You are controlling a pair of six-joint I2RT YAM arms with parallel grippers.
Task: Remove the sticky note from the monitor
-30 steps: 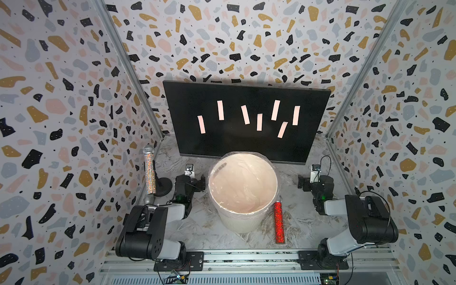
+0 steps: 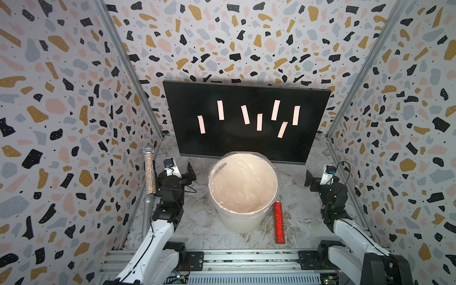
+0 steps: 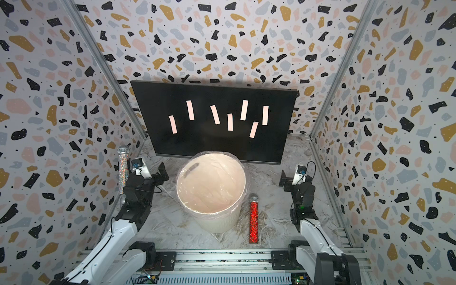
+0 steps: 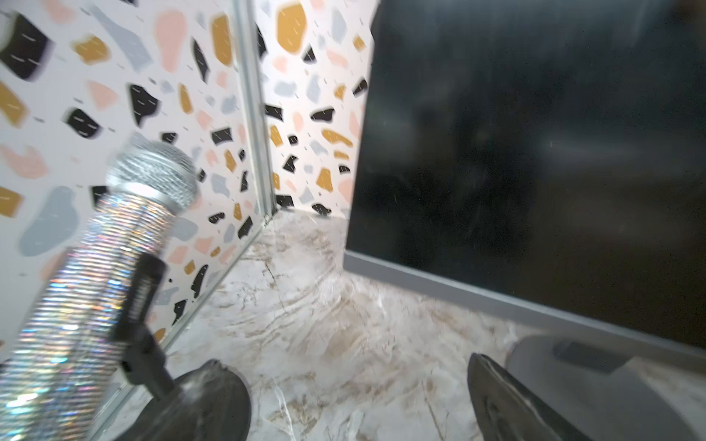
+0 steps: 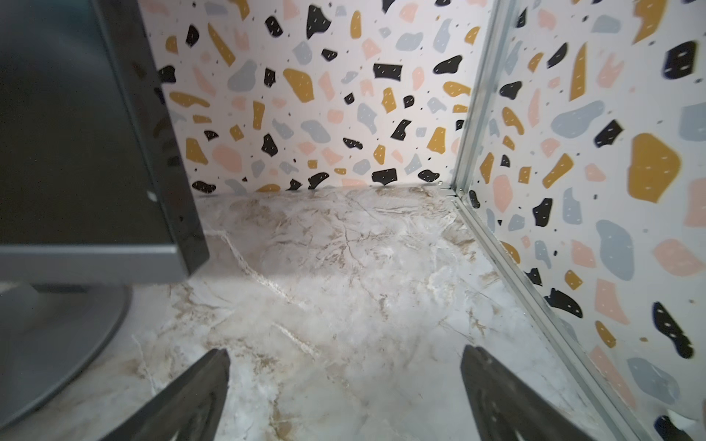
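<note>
Several pale pink sticky notes, among them the leftmost note (image 2: 201,124) and the rightmost note (image 2: 296,115), are stuck across the black monitor (image 2: 228,142) in both top views. My left gripper is open and empty, in front of the monitor's lower left corner and below the notes. Beyond the lower right corner, my right gripper is also open over bare table, with nothing between its fingers. Neither gripper touches the monitor. No note shows in either wrist view.
A lined white bin (image 2: 243,182) stands in front of the monitor, between the arms. Close to my left gripper is a glittery microphone (image 4: 95,286) on a stand. A red glittery tube (image 2: 278,222) lies right of the bin. Patterned walls enclose both sides.
Both arms have extended forward from a folded pose. The left gripper has shifted up, left and away from the monitor, the right one up and away from it. The notes are unchanged.
</note>
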